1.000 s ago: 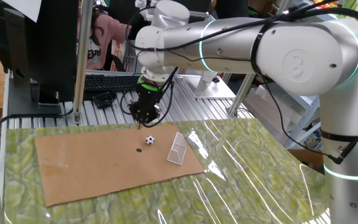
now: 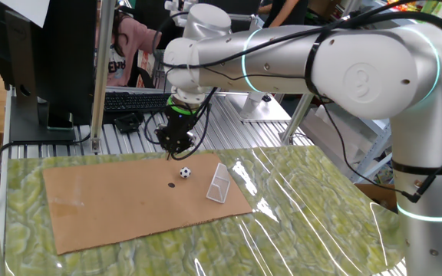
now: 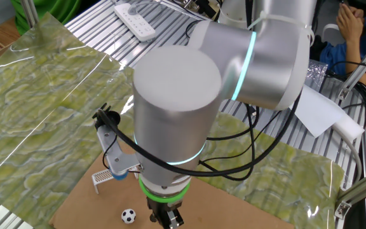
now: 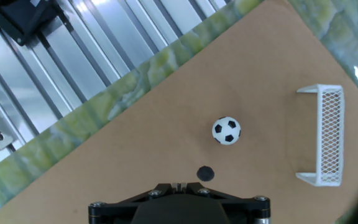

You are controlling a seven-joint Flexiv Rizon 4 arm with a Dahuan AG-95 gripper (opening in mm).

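A small black-and-white football [image 4: 226, 130] rests on the brown board, to the left of a white toy goal [image 4: 330, 135] in the wrist view. Near the ball a round black spot [image 4: 205, 173] marks the board. My gripper shows at the bottom edge of the wrist view, its fingers together and nothing visible between them. In exterior view 1 the gripper [image 2: 173, 150] hangs above the board's far edge, apart from the ball [image 2: 185, 173] and to its left. The goal [image 2: 219, 184] stands upright toward the board's right end.
Around the brown board [image 2: 113, 203] lies a green marbled sheet [image 2: 313, 207]. Behind it runs a ribbed metal table with a keyboard [image 2: 136, 102] and a dark monitor [image 2: 64, 61]. A metal post [image 2: 102, 77] rises at the back left. Most of the board's left side is bare.
My gripper has shifted slightly left in exterior view 1 during the last second. The ball and the goal stay where they were.
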